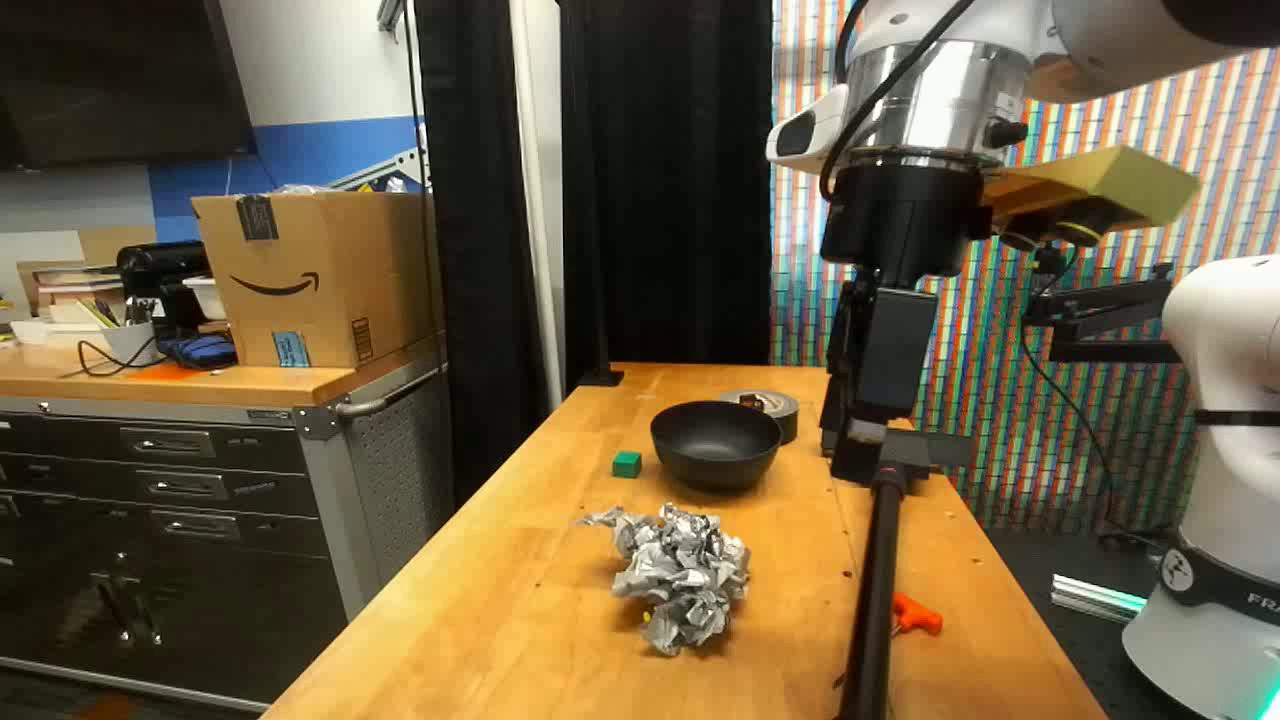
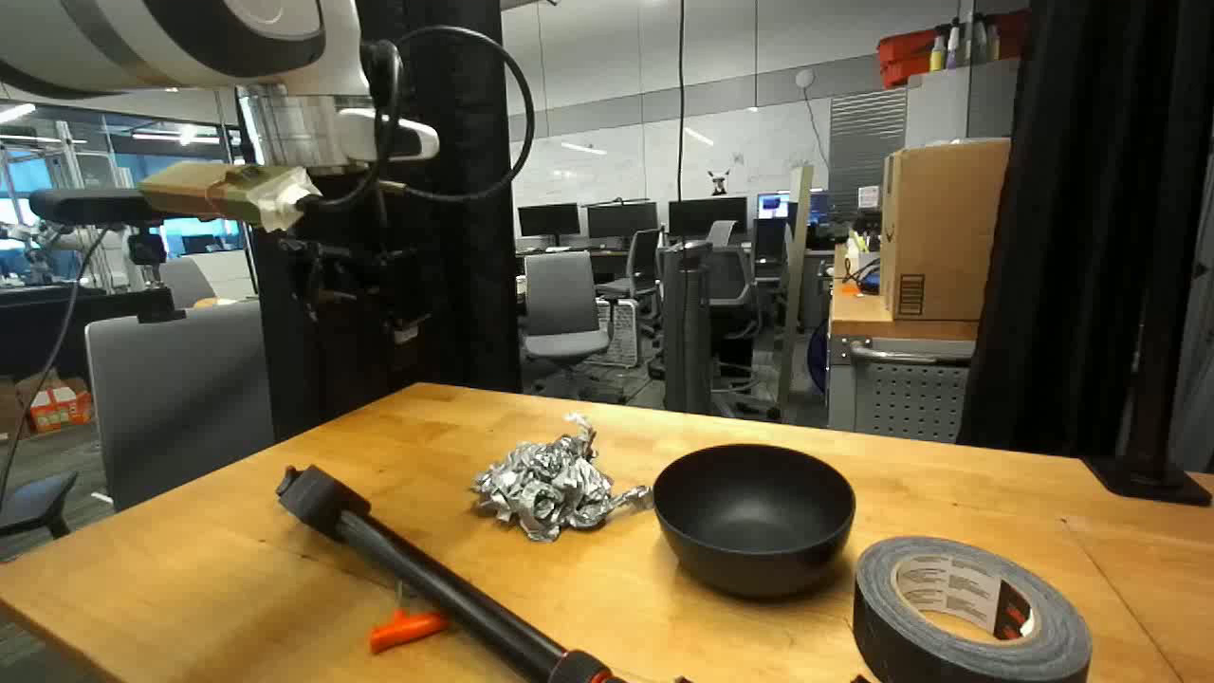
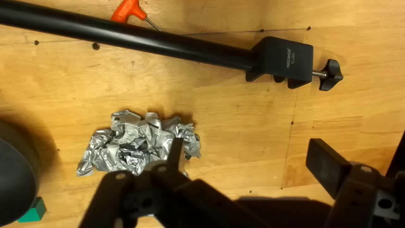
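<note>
Wide apart in the wrist view, the two fingers of my gripper have bare table below and nothing between them. A crumpled heap of silver foil (image 3: 140,146) lies under and beside the left finger there; exterior view 2 shows that foil (image 2: 552,484) on the table, well below my gripper. The black bowl (image 1: 716,444) stands upright and looks empty in exterior view 2. A small green block (image 1: 626,464) rests close to the bowl. In exterior view 1 my gripper hangs above the table's right side, its tips partly overlapping the black pole (image 1: 873,588).
That black pole ends in a clamp (image 3: 286,60) and lies across the table. An orange-handled hex key (image 2: 406,630) lies beside it. A roll of grey tape (image 2: 967,615) sits near the bowl. Bare wood (image 3: 243,121) separates the foil from the clamp.
</note>
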